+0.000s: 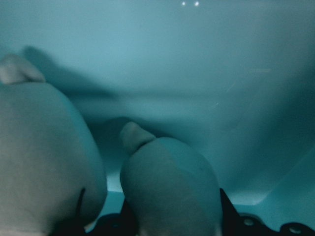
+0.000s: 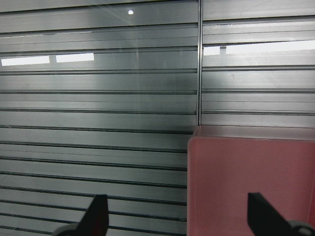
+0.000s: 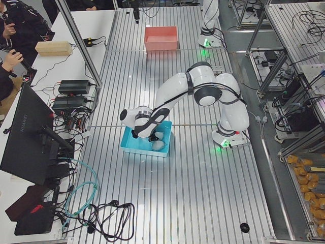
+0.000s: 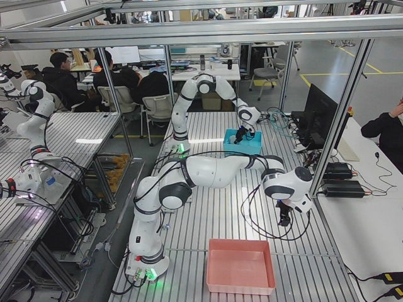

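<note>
A blue bin (image 3: 129, 147) holds two pale, round plush objects. My left gripper is down in it, its dark fingers either side of the smaller plush (image 1: 172, 182); whether they press on it cannot be told. The larger plush (image 1: 42, 152) lies to the left in the left wrist view. My right gripper stands open, nothing between its fingers, above the left edge of the empty pink bin (image 4: 239, 267).
The slatted metal table (image 3: 193, 178) is mostly clear. Loose cables (image 3: 111, 223) lie at its near left. A monitor (image 3: 28, 132) and black boxes stand on the side desk.
</note>
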